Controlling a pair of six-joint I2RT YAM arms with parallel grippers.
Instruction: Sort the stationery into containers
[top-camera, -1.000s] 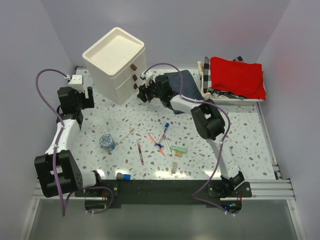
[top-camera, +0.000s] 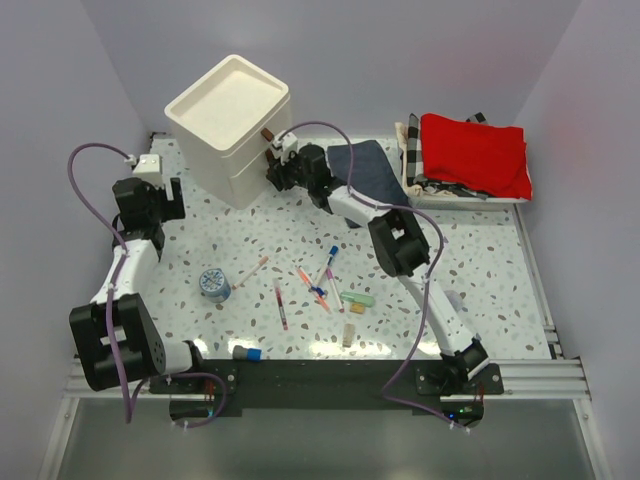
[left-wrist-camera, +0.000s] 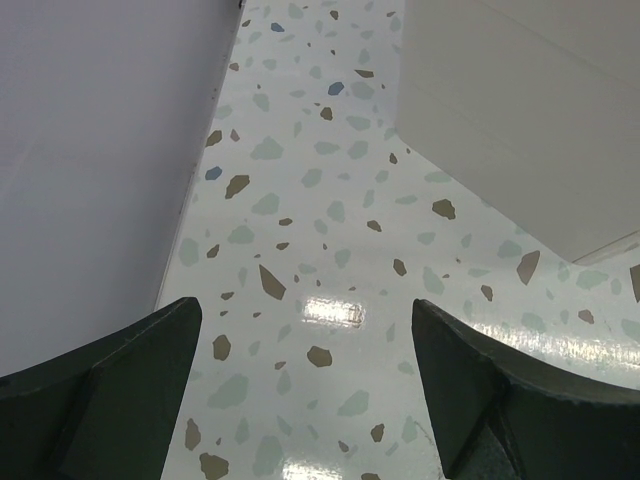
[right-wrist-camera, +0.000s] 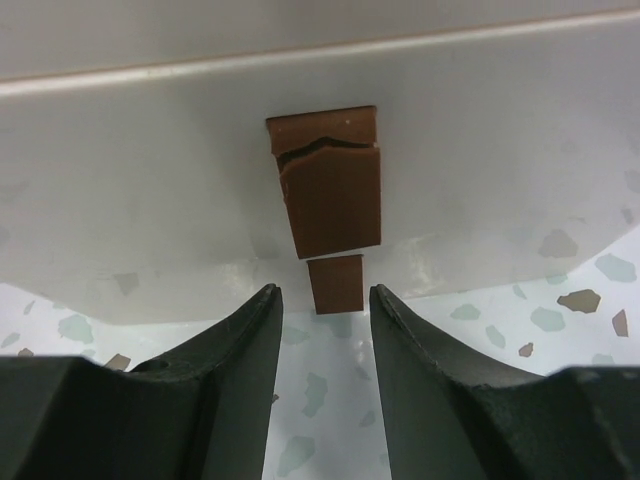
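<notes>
A white drawer unit (top-camera: 210, 100) stands at the back left, with brown handles (right-wrist-camera: 332, 200) on its front. My right gripper faces the lower handle (right-wrist-camera: 337, 294) from close in front, its fingers part open, with no thing clearly held. My left gripper stands open at the left side, only speckled table between its fingers. Pens and markers (top-camera: 281, 310) lie scattered at the front middle, with a blue-patterned round container (top-camera: 215, 282), a green item (top-camera: 358, 298) and a small beige block (top-camera: 348, 335).
A dark blue cloth (top-camera: 370, 165) lies at the back middle. A white bin (top-camera: 480, 205) with red and checked cloth stands back right. Walls (left-wrist-camera: 100, 150) bound the table on both sides. The table's right part (top-camera: 500, 280) is mostly clear.
My right gripper has moved left toward the drawer unit's handles, its arm shifting along. My left arm has shifted slightly.
</notes>
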